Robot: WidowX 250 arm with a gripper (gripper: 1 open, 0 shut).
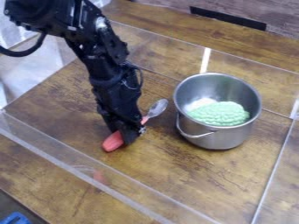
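My black gripper [124, 129] is low on the wooden table, shut on a spoon with a red handle [114, 141]. The spoon's metal bowl [158, 108] sticks out to the upper right, just left of a steel pot [212, 136]. The pot holds a green, bumpy ear of corn-like object [222, 113] and something white, partly hidden.
Bare wooden table [65, 96] lies left of and below the gripper. Clear strips or panels border the table at the left and right. A blue object [12, 218] shows at the bottom left corner.
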